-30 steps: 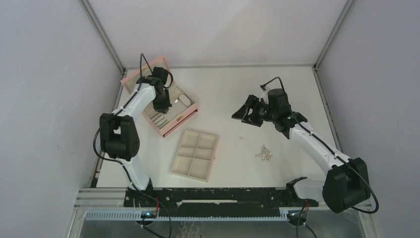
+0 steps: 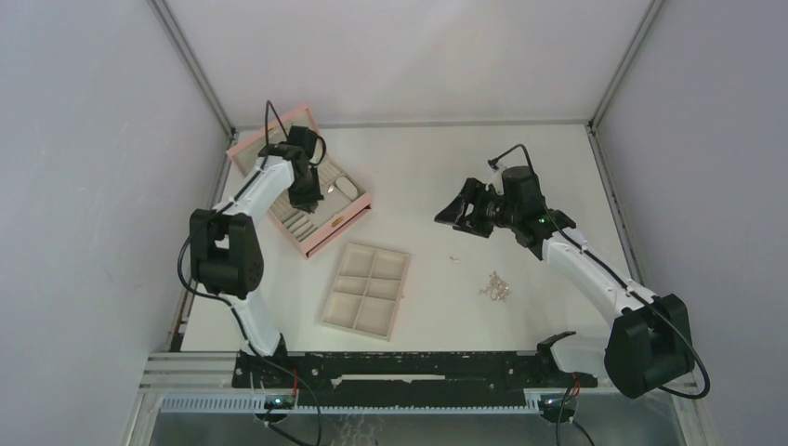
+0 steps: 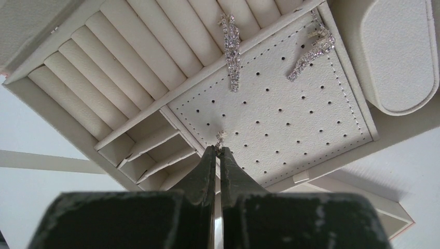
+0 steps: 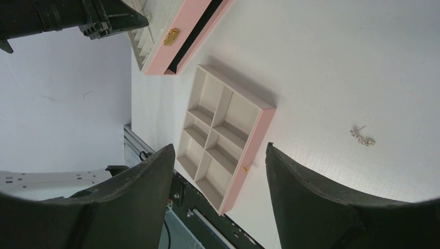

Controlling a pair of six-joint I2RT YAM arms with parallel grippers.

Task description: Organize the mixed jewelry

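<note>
Over the open pink jewelry box (image 2: 346,226), my left gripper is shut on a small sparkly earring (image 3: 220,138), whose end shows at the fingertips above the perforated panel (image 3: 290,132). Two glittering earrings lie on that panel: a straight one (image 3: 232,52) across its upper edge and a curved one (image 3: 314,53) at its corner. My right gripper stands open and empty above the table. Below it on the table is a pink divided tray (image 4: 222,92) with empty compartments. A lone earring (image 4: 363,138) lies to the right of the tray.
A small pile of jewelry (image 2: 496,287) rests on the table's right side. Ring rolls (image 3: 140,46), small slots and a padded cushion (image 3: 399,52) fill the rest of the box. Bare table lies between the box and the right arm.
The left gripper has shifted very slightly to the right over the box. My right arm and the jewelry on the table look the same.
</note>
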